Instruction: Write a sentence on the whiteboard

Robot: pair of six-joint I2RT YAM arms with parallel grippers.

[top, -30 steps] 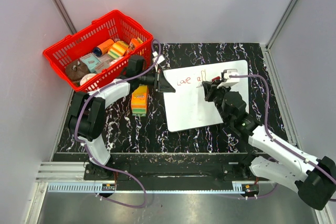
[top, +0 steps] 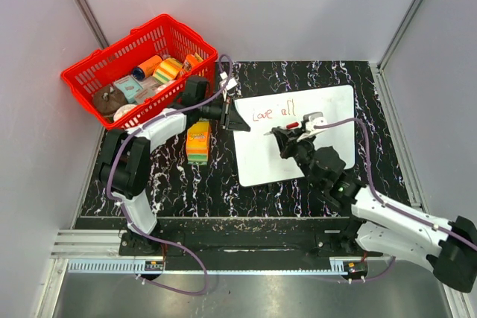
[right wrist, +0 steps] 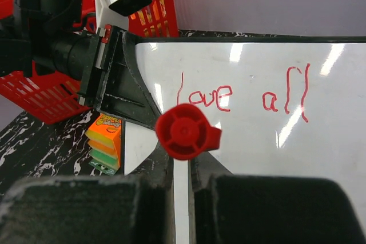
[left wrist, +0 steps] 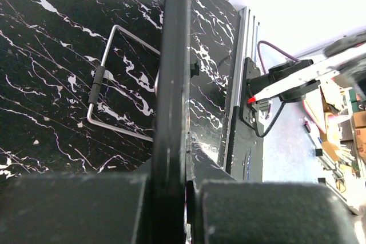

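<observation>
The whiteboard (top: 257, 161) leans upright on the counter, with "Love all" in red on its upper part; the writing (right wrist: 210, 96) shows clearly in the right wrist view. My left gripper (top: 237, 123) is shut on the board's upper left edge, whose dark rim (left wrist: 173, 84) runs between its fingers in the left wrist view. My right gripper (top: 280, 139) is shut on a white marker with a red end (right wrist: 187, 131). In the left wrist view the marker's red tip (left wrist: 251, 100) appears clear of the board's face, below the words.
A red basket (top: 104, 66) full of assorted items stands at the back left. A stack of colourful packs (top: 198, 143) lies between it and the board. Behind the board is a wire stand (left wrist: 98, 87). Bare dark marbled counter (top: 179, 195) lies in front.
From beside "all", the right gripper with the marker went left and toward the front. The board shifted a little to the right. The left arm looks still.
</observation>
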